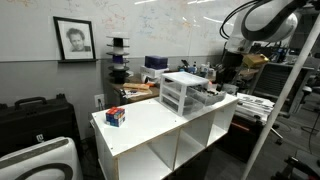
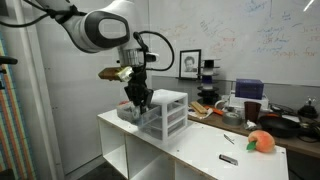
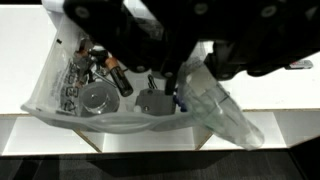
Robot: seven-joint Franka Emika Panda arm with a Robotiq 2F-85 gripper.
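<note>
In the wrist view, a clear drawer (image 3: 120,122) is pulled out, with a clear round container (image 3: 98,97), an orange-and-black item (image 3: 119,77) and a grey block (image 3: 155,101) inside. A translucent, rounded plastic piece (image 3: 222,112) reaches past the drawer's right side; I cannot tell whether it is held. My gripper (image 2: 143,101) points down just above the drawer of the white unit (image 2: 172,118). Its fingertips are dark and blurred, so how far the fingers stand apart and anything between them are unclear.
A red and blue box (image 1: 115,117) sits on the near end of the white shelf, with bare top between it and the drawer unit. An orange round object (image 2: 261,141) and small dark items lie farther along. A pan and a brown cup stand behind.
</note>
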